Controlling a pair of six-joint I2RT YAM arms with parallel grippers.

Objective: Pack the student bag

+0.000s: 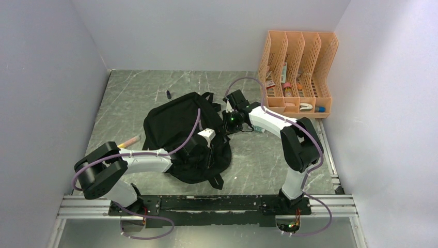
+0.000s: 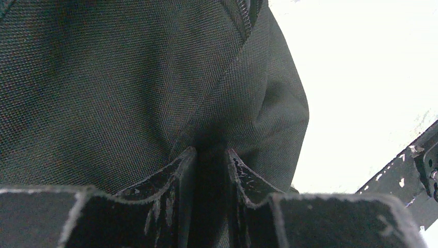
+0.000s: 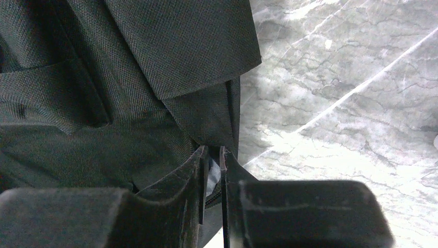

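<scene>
A black fabric bag (image 1: 170, 124) lies spread on the table, with a strap at its top right and another at its lower right. My left gripper is shut on a fold of the bag's cloth near its right side; dark fabric runs between its fingers. At the bag's upper right edge is my right gripper, its fingertips close together with a narrow gap. A small greyish patch (image 3: 212, 173) shows in that gap, beside the bag's edge. Whether cloth is pinched there cannot be made out.
An orange organizer (image 1: 326, 93) with several slots and small items stands at the back right. A dark small object (image 1: 168, 94) lies behind the bag, an orange-yellow stick (image 1: 129, 141) to its left. A pale item (image 1: 259, 128) lies below the right arm. Table at front right is clear.
</scene>
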